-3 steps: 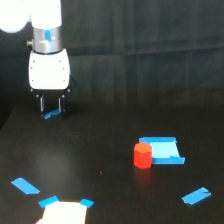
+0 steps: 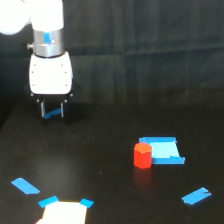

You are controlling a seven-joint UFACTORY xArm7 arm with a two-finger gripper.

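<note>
A white robot arm hangs at the upper left, its gripper pointing down above the back left of the dark table, fingers apart with nothing visible between them. A red block stands at the right of centre, just in front of and left of a pale square edged with blue tape.
The dark table carries blue tape strips at the left and right. A cream object with blue tape round it lies at the front left edge. The middle is clear; dark curtain behind.
The gripper has shifted slightly to the right and to the front. The red block has not moved.
</note>
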